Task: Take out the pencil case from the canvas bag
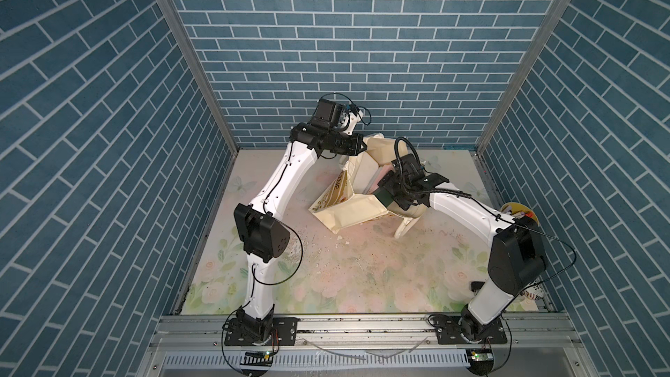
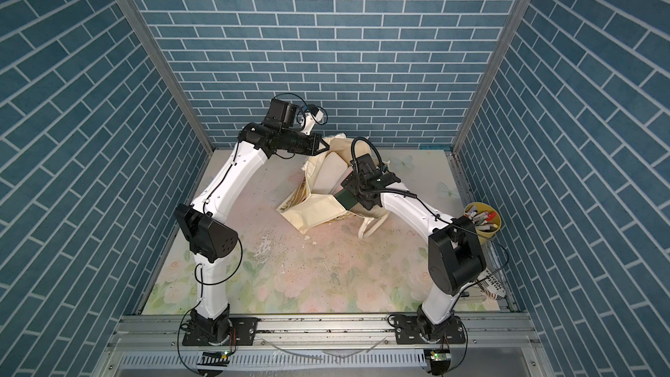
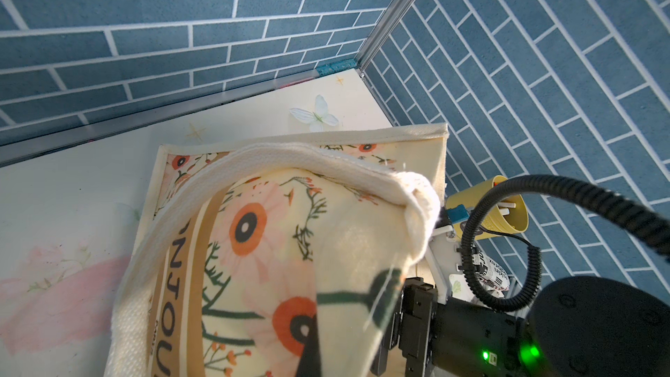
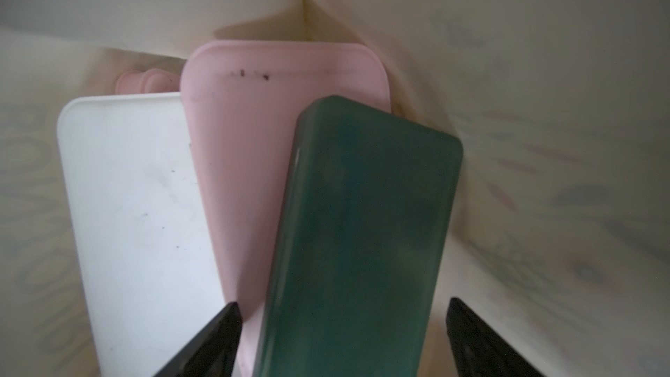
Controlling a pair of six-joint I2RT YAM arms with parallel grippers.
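A cream floral canvas bag [image 1: 347, 211] lies open mid-table. In the right wrist view it holds a white case [image 4: 136, 216], a pink case [image 4: 244, 104] and a dark green case [image 4: 356, 237]. My right gripper is inside the bag, its blurred fingers apart on either side of the green case's near part; whether they touch it is unclear. My left gripper [image 1: 354, 150] is at the bag's upper left rim; its fingertips are hidden, so its state is unclear. The bag's strap and printed fabric fill the lower left wrist view.
A yellow cup of pens [image 2: 481, 216] stands at the right edge, beside the right arm, with a printed item [image 2: 490, 284] nearer the front. The table's front middle and left side are mostly free. Tiled walls enclose the back and sides.
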